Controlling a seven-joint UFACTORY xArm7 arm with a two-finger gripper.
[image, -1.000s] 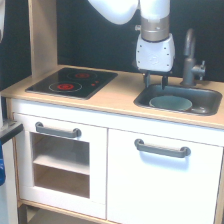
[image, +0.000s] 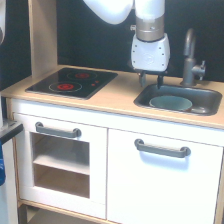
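A grey-green bowl or plate (image: 171, 103) lies in the black sink (image: 208, 100) at the right of the counter. Just above the counter, by the sink's back left edge, my white gripper (image: 151, 79) points downward. Its dark fingers stand apart, with nothing visible between them, so it looks open. I cannot tell whether the fingertips touch the counter.
A dark faucet (image: 190, 62) rises behind the sink, right of my gripper. The black stovetop (image: 73, 82) with red rings is at the left. Bare wooden counter (image: 118, 92) lies between them. Below are a cabinet door (image: 160, 185) and an oven with shelves.
My gripper has shifted a little to the left. The bowl in the sink, the faucet and the stovetop look the same.
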